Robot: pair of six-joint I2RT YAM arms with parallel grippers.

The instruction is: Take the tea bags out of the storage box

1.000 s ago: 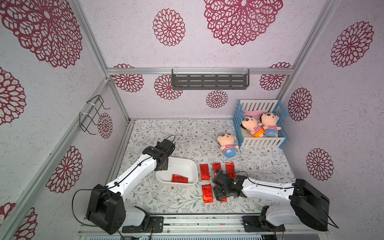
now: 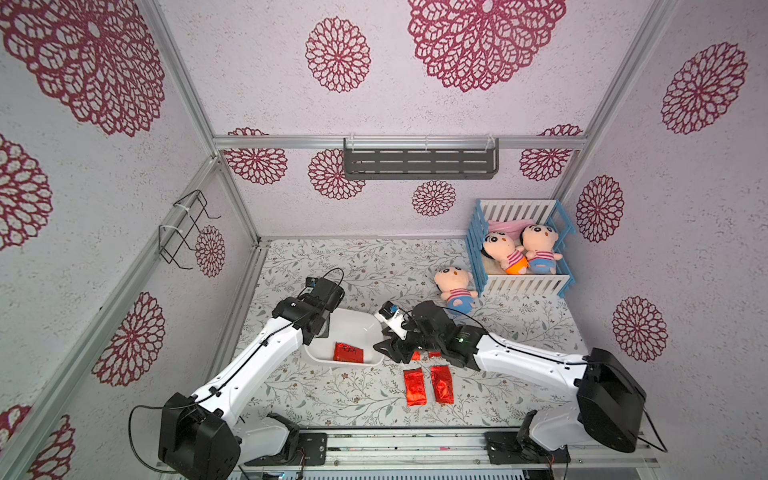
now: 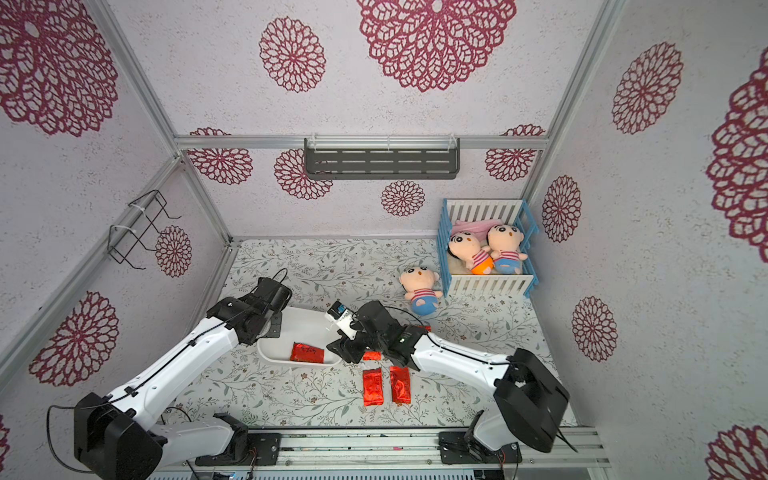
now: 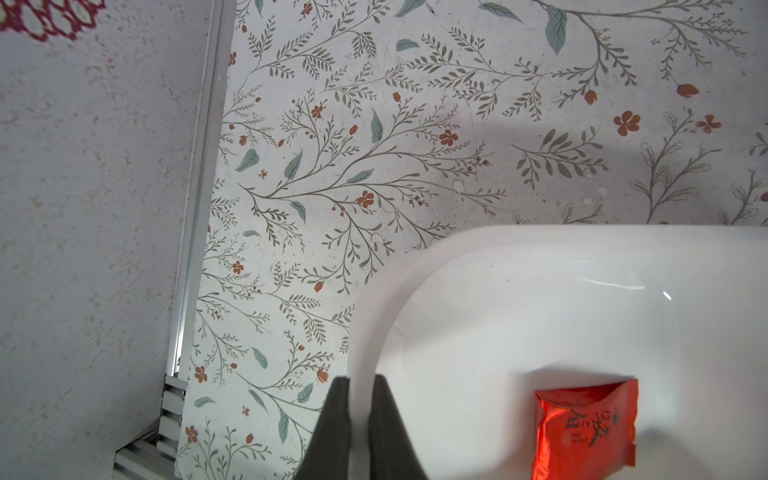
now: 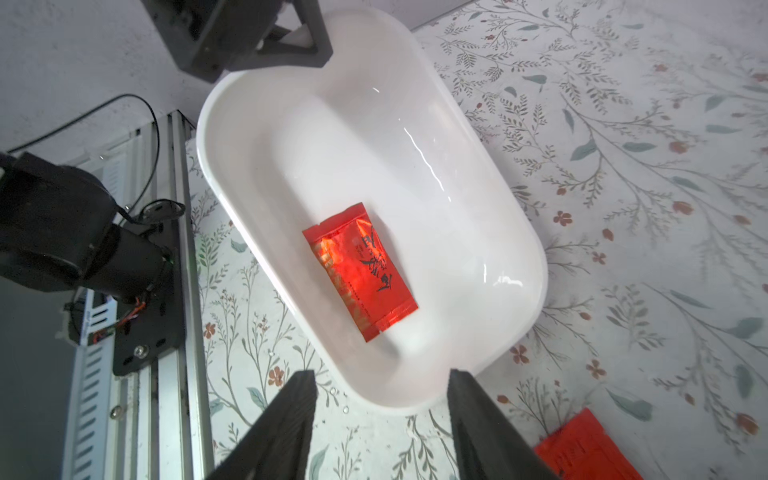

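One red tea bag [image 5: 364, 272] lies flat in the white storage box [image 5: 432, 160], close to its front wall. At the box's left end, my left gripper is shut on the thin rim, one finger on each side of the wall. My right gripper hangs near the box's right end with its fingers [image 5: 276, 424] apart and nothing between them. On the table to the right, two red tea bags [image 2: 414, 386] [image 2: 441, 384] lie side by side; others behind them are partly hidden by the right arm.
A plush doll [image 2: 456, 289] lies behind the right arm. Beside it at the back right stands a blue and white crib [image 2: 524, 285] with two more dolls. The table behind the box is clear.
The right gripper has moved from over the loose tea bags leftward to the box's right end. The left gripper and the box have shifted slightly left, the tea bag inside with it.
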